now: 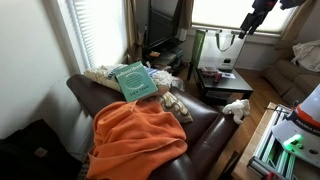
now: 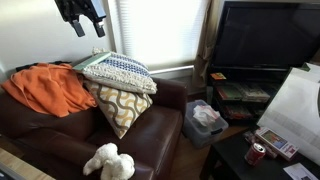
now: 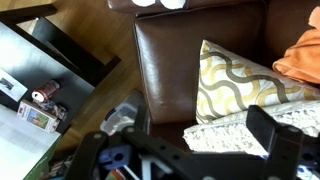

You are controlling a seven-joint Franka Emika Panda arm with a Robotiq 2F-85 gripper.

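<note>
My gripper (image 2: 89, 30) hangs in the air above the brown leather sofa (image 2: 168, 100), its fingers apart and nothing between them. In the wrist view the gripper looks down over a patterned cushion (image 3: 225, 82) and a white woven pillow. An orange blanket (image 1: 135, 138) is bunched on the sofa. Next to it lie a green item with white writing (image 1: 136, 80), the woven pillow (image 2: 115, 71) and the yellow-and-white cushion (image 2: 122, 108). A white plush toy (image 2: 108, 162) rests on the sofa's near arm.
A dark side table (image 2: 235, 155) holds a red can (image 2: 257, 153), a small box and a white bag (image 1: 213, 50). A clear bin (image 2: 203, 125) stands on the floor by the sofa. Behind is a television (image 2: 262, 45). Open air surrounds the gripper.
</note>
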